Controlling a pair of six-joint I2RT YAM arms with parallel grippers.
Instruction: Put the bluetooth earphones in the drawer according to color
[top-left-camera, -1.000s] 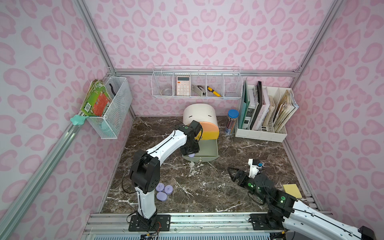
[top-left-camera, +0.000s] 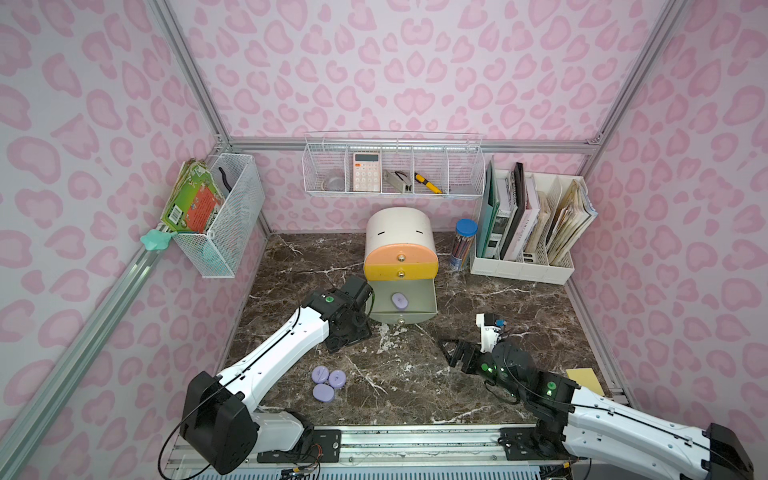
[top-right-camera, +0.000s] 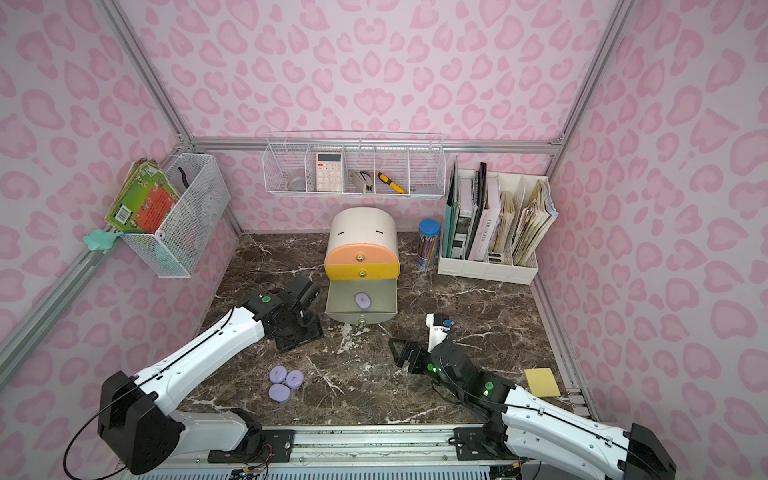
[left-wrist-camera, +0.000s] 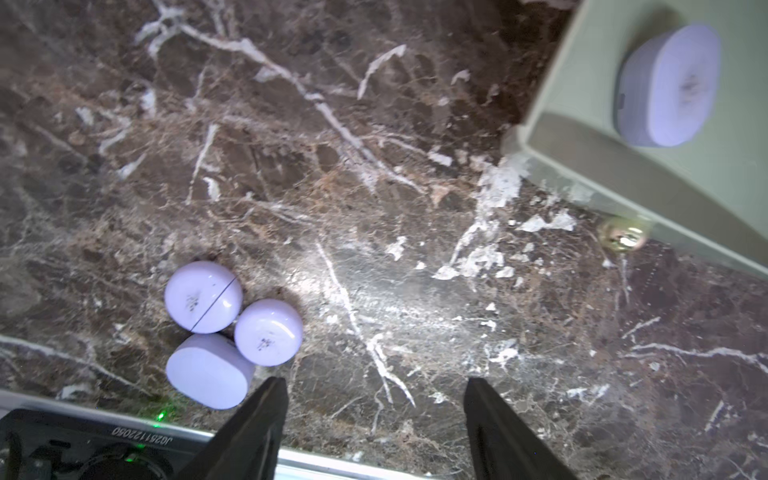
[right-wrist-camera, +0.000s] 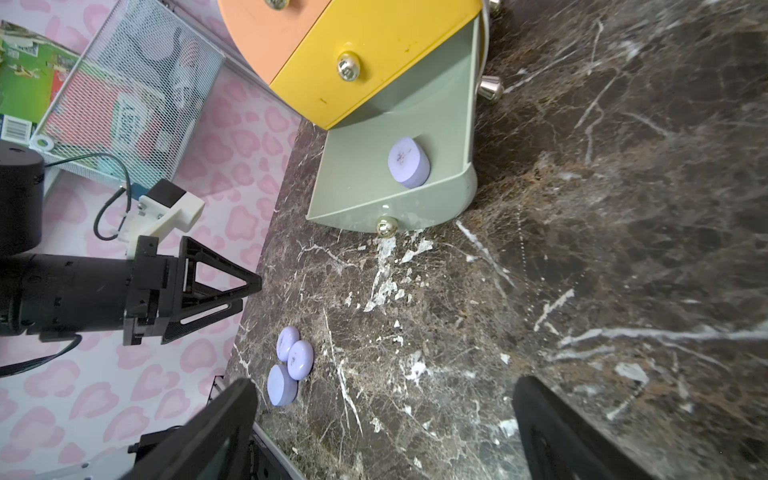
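One purple earphone case (top-left-camera: 399, 301) lies in the pulled-out green bottom drawer (top-left-camera: 417, 317) of the small cabinet. Three more purple cases (left-wrist-camera: 209, 370) sit touching each other on the marble table, at the lower left of the left wrist view. Left of the drawer, above the table, is my left gripper, its fingers apart and nothing between them. My right gripper stands open and empty over the table, right of and in front of the drawer. The yellow drawer (right-wrist-camera: 404, 48) and the orange one above it are closed.
A blue-lidded jar (top-left-camera: 464, 240) stands right of the cabinet, beside a white file box (top-left-camera: 520, 269). A yellow pad (top-left-camera: 585, 379) lies far right. Bare marble lies between the loose cases and the drawer.
My left gripper has let go of a purple case, which now lies in the green drawer, and has pulled back leftward. The right arm has shifted slightly left.
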